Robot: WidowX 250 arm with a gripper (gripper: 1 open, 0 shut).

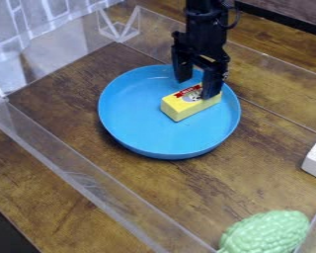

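A blue round plate (pixel 147 128) lies on the wooden table, holding a yellow block (pixel 188 108) with a red and white label. My black gripper (pixel 196 73) hangs from above at the plate's back edge, open, with its fingers over and just behind the block; whether they touch it cannot be seen.
A white object (pixel 310 158) sits at the right edge and a green textured object (pixel 264 233) at the lower right. A clear plastic edge runs along the left. The table left of and below the plate is bare.
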